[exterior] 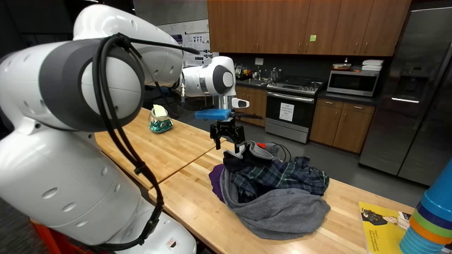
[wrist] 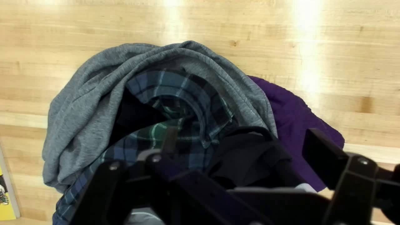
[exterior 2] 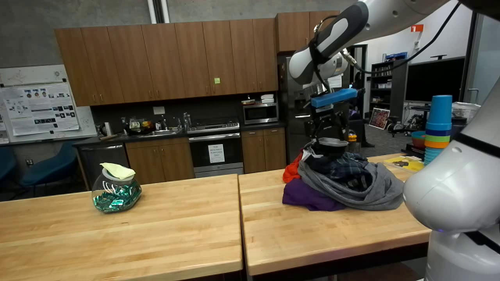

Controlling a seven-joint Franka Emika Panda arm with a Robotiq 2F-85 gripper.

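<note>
My gripper (exterior: pixel 227 146) stands open just above the back left of a heap of clothes, its fingers apart and pointing down. Grey cloth (exterior: pixel 281 213) forms the near side of the heap, with a dark plaid cloth (exterior: pixel 279 175) over it. On top lies a black item (wrist: pixel 249 157) with a grey edge, near the fingers; whether they touch it I cannot tell. Purple cloth (wrist: pixel 292 116) spreads out underneath at one side. Some red cloth (exterior 2: pixel 293 169) shows at the heap's edge. In the wrist view the gripper's body hides the lower part of the heap.
A glass jar of green-wrapped pieces (exterior 2: pixel 117 191) stands on the other tabletop (exterior 2: pixel 187 210). Stacked colourful cups (exterior: pixel 428 216) and a yellow book (exterior: pixel 381 230) occupy the far end. Bare wood surrounds much of the heap.
</note>
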